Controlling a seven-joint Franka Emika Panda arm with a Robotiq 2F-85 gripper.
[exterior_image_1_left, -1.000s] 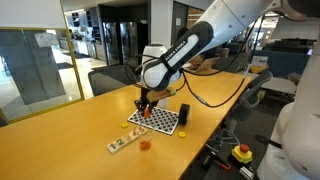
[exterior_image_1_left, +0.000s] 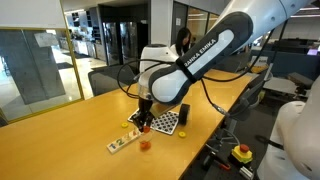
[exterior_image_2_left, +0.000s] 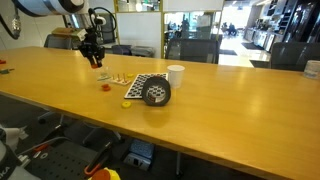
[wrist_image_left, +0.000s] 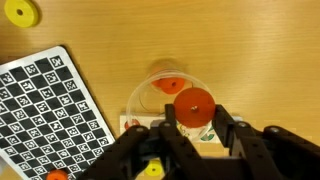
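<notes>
A red-orange round piece (wrist_image_left: 194, 107) sits between the fingertips of my gripper (exterior_image_1_left: 146, 121), which is shut on it. In exterior view 1 the held piece (exterior_image_1_left: 146, 129) hangs above the table near a pale strip with pegs (exterior_image_1_left: 126, 142). Just beyond it in the wrist view lies a clear round rim (wrist_image_left: 150, 80) with another red-orange piece (wrist_image_left: 168, 85) inside. Part of the strip is hidden behind my fingers there. From exterior view 2 the held piece (exterior_image_2_left: 97, 65) shows well above the tabletop.
The black-and-white checkered board (wrist_image_left: 45, 110) lies to the left in the wrist view, a yellow disc (wrist_image_left: 20, 12) above it. A dark round object (exterior_image_2_left: 156, 92) and a white cup (exterior_image_2_left: 175, 76) stand near the board. Much of the table (exterior_image_2_left: 240, 100) is bare.
Over the last second it moved closer to the strip.
</notes>
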